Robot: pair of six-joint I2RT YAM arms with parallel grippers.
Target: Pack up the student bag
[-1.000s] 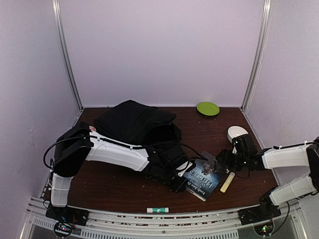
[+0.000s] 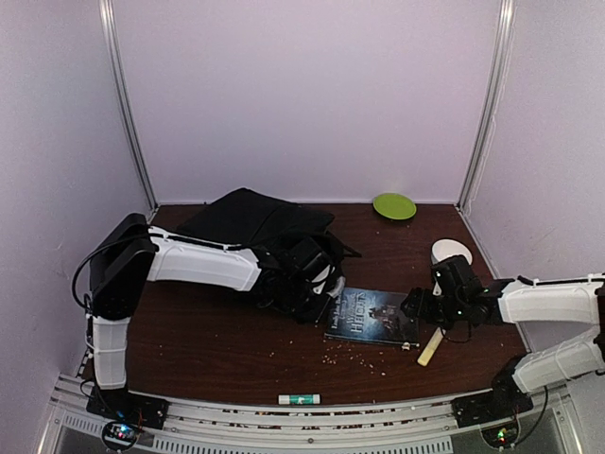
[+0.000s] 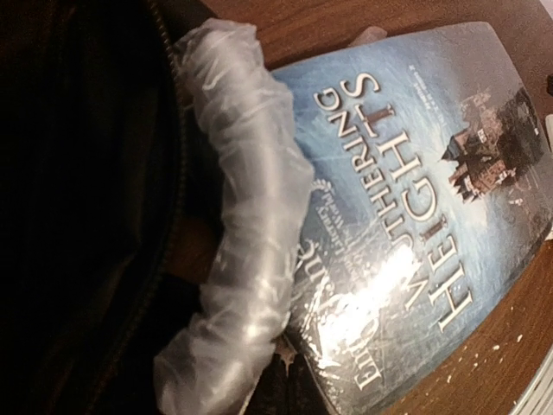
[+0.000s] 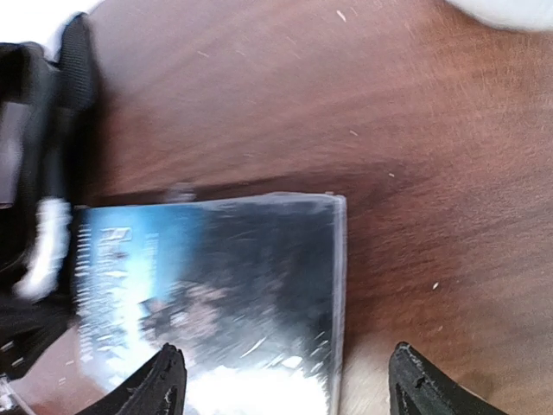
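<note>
The Wuthering Heights book (image 2: 373, 316) lies flat at the middle of the table. Against its left end, my left gripper (image 2: 318, 308) is shut; in the left wrist view its fingers (image 3: 278, 380) touch or nearly touch the book's edge, and no thickness shows between them. The black bag (image 2: 248, 218) lies behind the left arm, its zipped edge close to the book. My right gripper stands open over the book's other end, one finger over the cover and the other past the edge.
A crumpled translucent sleeve (image 3: 255, 199) runs between bag and book. Close by the right gripper are a yellow stick (image 2: 431, 346) and a white bowl (image 2: 451, 250). A green plate (image 2: 394, 206) sits at the back, a glue stick (image 2: 299, 399) at the front edge. Crumbs (image 2: 350, 358) lie before the book.
The book has turned from slanted to nearly square and slid left towards the bag. My left gripper went left with it. The right gripper moved slightly and stays at the book's right end.
</note>
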